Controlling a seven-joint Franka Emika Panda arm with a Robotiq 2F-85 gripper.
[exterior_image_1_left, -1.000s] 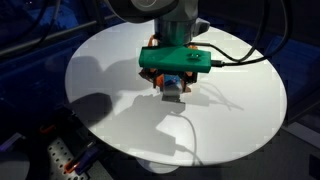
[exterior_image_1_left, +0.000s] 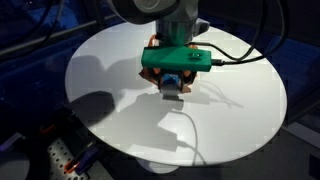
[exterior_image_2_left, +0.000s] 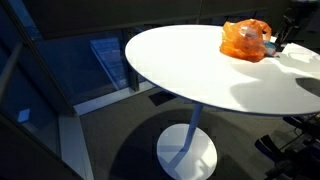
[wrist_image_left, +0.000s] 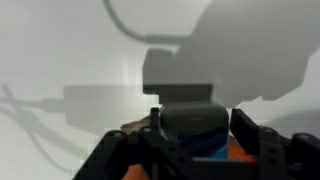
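A small item (wrist_image_left: 195, 118) with a dark end and a blue side lies between the fingertips of my gripper in the wrist view. The fingers stand close on both sides of it; whether they press on it, I cannot tell. Exterior view 1 has the same item (exterior_image_1_left: 172, 81) under the green bar of my gripper (exterior_image_1_left: 170, 76), its grey end toward the near side. A crinkled orange bag (exterior_image_2_left: 243, 40) rests on the white table in exterior view 2, beside the gripper. From exterior view 1 the arm hides most of this bag.
The round white table (exterior_image_1_left: 220, 120) is largely bare, with free room in front and at the sides. A black cable (exterior_image_1_left: 262, 40) loops from the arm on the right. The table's single leg (exterior_image_2_left: 185, 125) stands on a round base.
The fingers under the green bar look slightly shifted around the item. The arm and the table look nearly the same as before.
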